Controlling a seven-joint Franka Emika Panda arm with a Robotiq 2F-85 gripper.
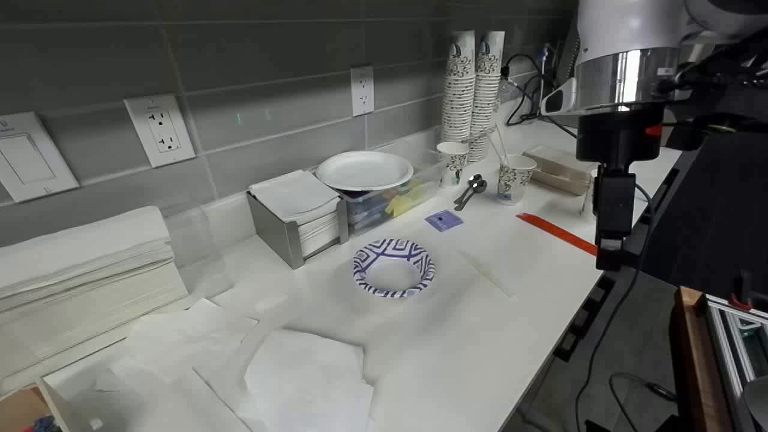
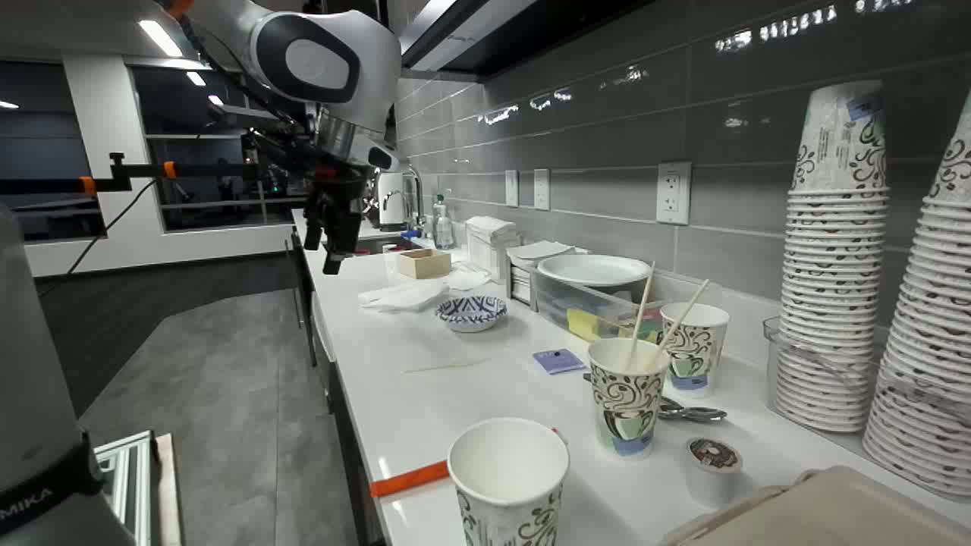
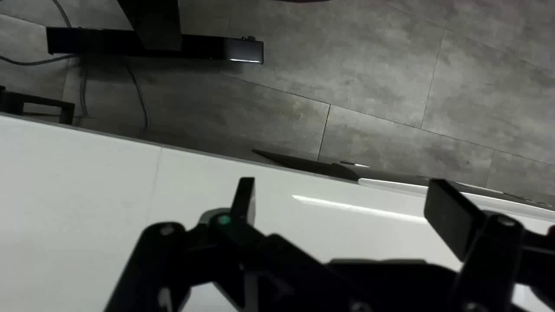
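In the wrist view my gripper is open, its two black fingers wide apart with only bare counter and floor showing between and beyond them. It hangs above the counter's front edge, clear of every object, as exterior view 2 shows the gripper high over the counter. A blue-and-white patterned paper bowl sits upright in the middle of the counter. Near it lie a purple packet, a pale thin stick and a red-orange strip. Two dark spoons rest by the paper cups.
Tall cup stacks and a cup with stirrers stand along the wall side; another cup is nearer. White plates top a clear bin beside a napkin holder. Loose napkins cover the left. The front middle counter is clear.
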